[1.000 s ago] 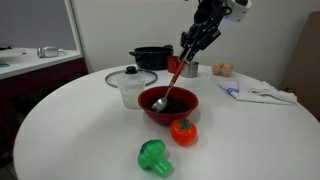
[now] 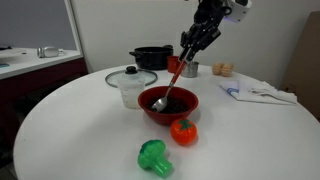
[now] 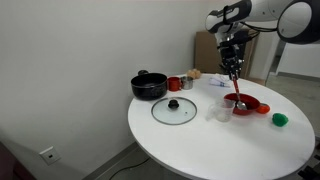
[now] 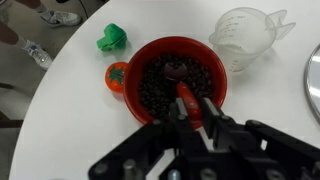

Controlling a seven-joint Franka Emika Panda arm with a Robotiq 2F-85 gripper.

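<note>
In exterior view 1 my gripper (image 2: 187, 52) is shut on the red handle of a spoon (image 2: 178, 72), above a red bowl (image 2: 168, 117). The spoon slants down, its metal head (image 2: 160, 104) inside the bowl near the left part of the rim. From the wrist view, dark beans (image 4: 157, 88) fill the bottom of the bowl, and the spoon's head lies among them. The red handle (image 4: 187, 101) runs up toward my fingers, which block part of the near rim. Exactly how the fingertips meet the handle is too small to see.
A clear measuring cup (image 4: 245, 36) stands close beside the bowl. The tomato (image 2: 183, 131) and the broccoli (image 2: 154, 157) are in front. Behind are a glass lid (image 3: 174, 110), a black pot (image 3: 150, 85) and a white cloth (image 2: 258, 92). The table's left front is clear.
</note>
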